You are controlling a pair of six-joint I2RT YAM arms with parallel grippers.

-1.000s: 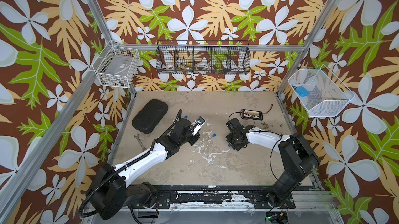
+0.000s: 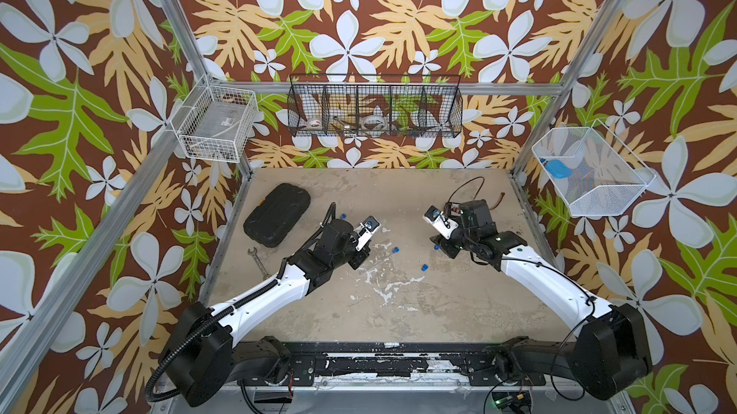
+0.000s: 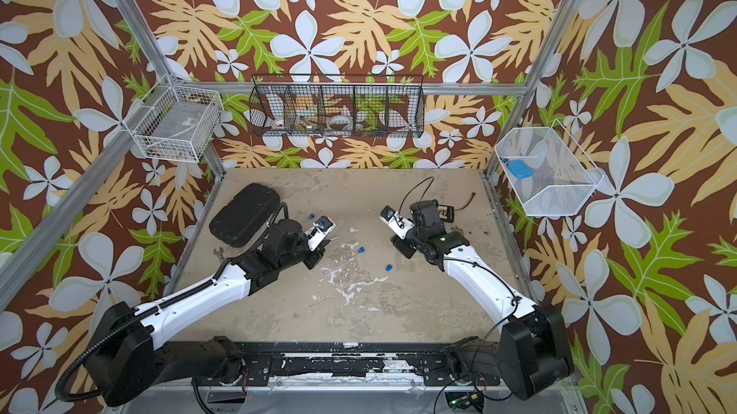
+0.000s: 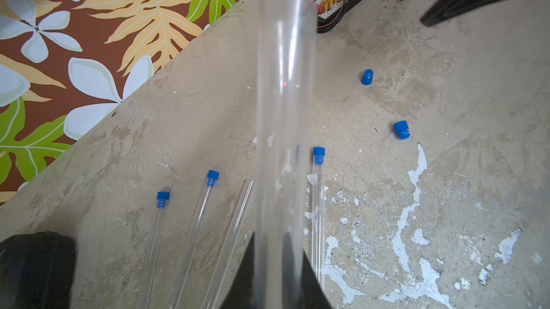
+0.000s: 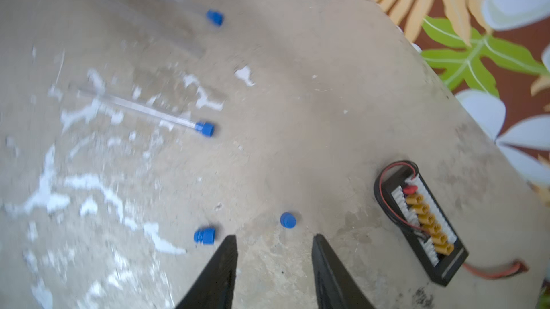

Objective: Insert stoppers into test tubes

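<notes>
My left gripper is shut on a clear test tube (image 4: 285,97), whose open end points up and away in the left wrist view. My right gripper is open with nothing between its fingers. Ahead of those fingers, apart from them, one loose blue stopper (image 5: 287,220) stands on the table. Another loose stopper (image 5: 205,235) lies on its side to the left. Three tubes on the table carry blue stoppers: one tube (image 4: 318,211), a second (image 4: 194,226) and a third (image 4: 151,251). Between them lies a tube (image 4: 232,240) with no stopper showing.
A black connector board (image 5: 424,223) with a cable lies on the right of the table. A black case (image 2: 277,214) and a wrench (image 2: 258,261) are at the left. Wire baskets (image 2: 374,111) hang on the walls. The table's front middle is clear.
My right arm has swung outward to the right and back, and its gripper has turned so its pale wrist mount shows. The left arm has stayed still.
</notes>
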